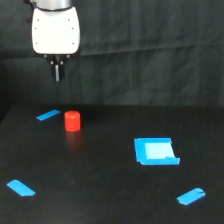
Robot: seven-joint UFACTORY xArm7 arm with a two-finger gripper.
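A small red cylinder (pixel 72 121) stands upright on the dark table, left of the middle. Above it and slightly to its left hangs my gripper (pixel 58 76), under the white arm end (pixel 56 33). Clear space separates the dark fingers from the red cylinder. The fingers are too small and dark against the backdrop to show whether they are open or shut. Toward the right lies a white square (pixel 158 151) bordered by blue tape (pixel 140 152).
Blue tape strips mark the table at back left (pixel 48 115), front left (pixel 20 188) and front right (pixel 191 196). A black curtain (pixel 150 60) hangs behind. The table between the cylinder and the white square is bare.
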